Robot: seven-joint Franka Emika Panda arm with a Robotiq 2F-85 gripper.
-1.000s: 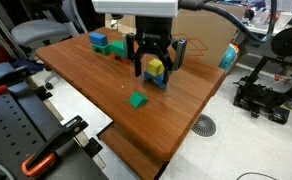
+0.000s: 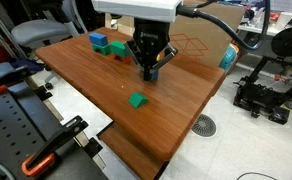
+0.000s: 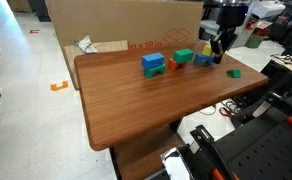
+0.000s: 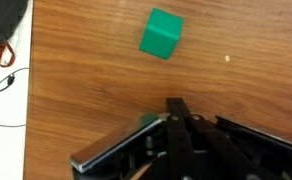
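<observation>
My gripper [image 2: 147, 76] points down over the table, its fingers drawn together; in the wrist view the two dark fingertips [image 4: 175, 104] lie close, with nothing visible between them. A green block [image 2: 137, 100] lies on the wood in front of it, and shows near the top of the wrist view as a green piece [image 4: 162, 33]. Behind the gripper a blue block [image 2: 154, 73] is mostly covered. From the other side, a yellow block [image 3: 207, 48] appears above blue pieces beside the gripper. A small green patch by the fingers in the wrist view is mostly hidden.
At the table's far end in the first exterior view sit a blue block [image 2: 98, 38] and a green block [image 2: 117, 47]; red pieces [image 3: 172, 65] are near them. A cardboard panel [image 2: 201, 42] stands along the back edge. The wooden table [image 3: 111, 90] has wide bare areas.
The spread fingers have come together. The gripper has shifted slightly and now covers the yellow block, which was plainly visible a second ago. The green block in front has stayed put.
</observation>
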